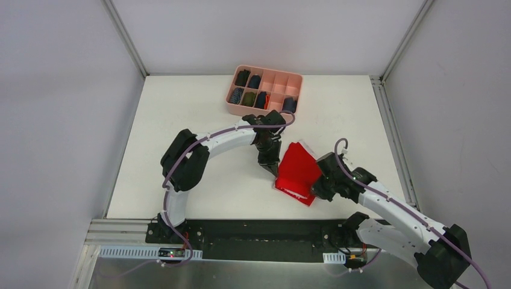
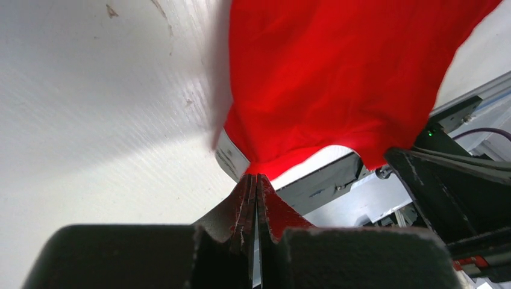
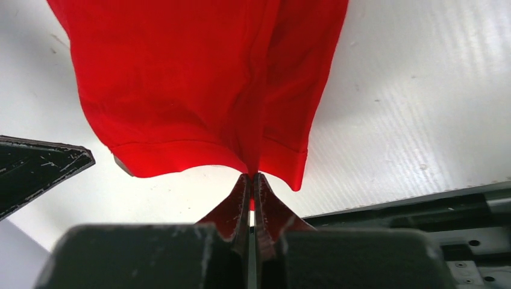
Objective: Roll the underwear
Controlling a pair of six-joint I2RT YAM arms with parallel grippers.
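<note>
Red underwear [image 1: 296,168] with a pale band at an edge lies on the white table toward its front, between both grippers. My left gripper is shut beside the lower left corner, where the band shows; I see nothing between its fingers. My right gripper is shut at the lower edge, on the red fabric, where a crease runs down into its fingertips and a bit of red shows just below them.
A pink divided bin [image 1: 280,78] with several dark rolled items and some empty compartments stands at the back of the table [image 1: 156,108]. The table's left half is mostly clear apart from my left arm.
</note>
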